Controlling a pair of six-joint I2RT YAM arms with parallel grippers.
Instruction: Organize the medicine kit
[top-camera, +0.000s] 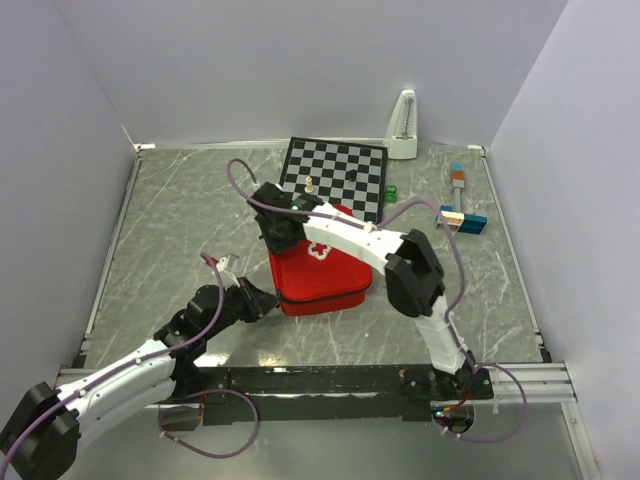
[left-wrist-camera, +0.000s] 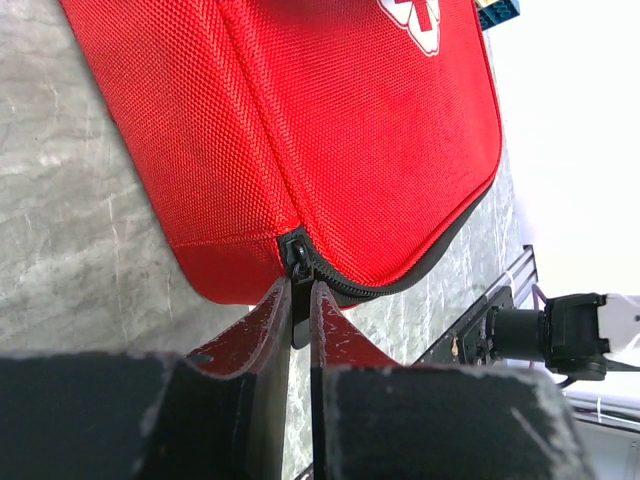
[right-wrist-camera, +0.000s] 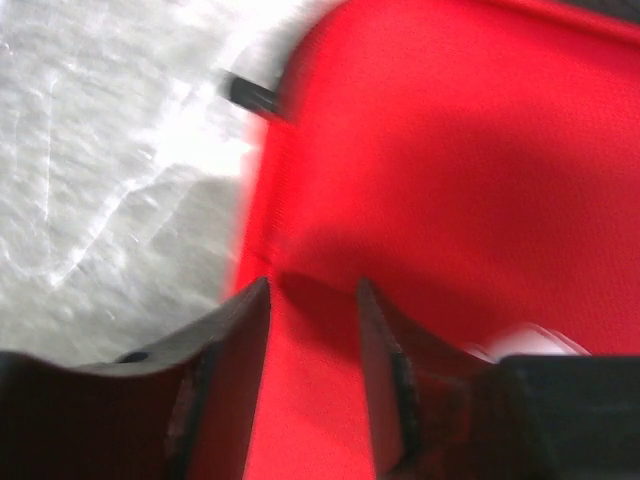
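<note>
The red medicine kit (top-camera: 320, 277) lies closed on the marble table, a red cross on a white patch on its lid. At its front left corner my left gripper (top-camera: 276, 301) is shut on a black zipper pull (left-wrist-camera: 301, 310); the left wrist view shows the tab between its fingertips. My right gripper hovers over the kit's left side, its fingers apart with nothing between them. In the right wrist view a small black tab (right-wrist-camera: 252, 95) sticks out from the kit's edge, blurred. The right arm hides part of the lid from above.
Behind the kit lies a chessboard (top-camera: 335, 175) with a pale piece (top-camera: 309, 184). A white metronome (top-camera: 402, 126) stands at the back, and a blue block toy (top-camera: 462, 221) is on the right. Open table lies to the left.
</note>
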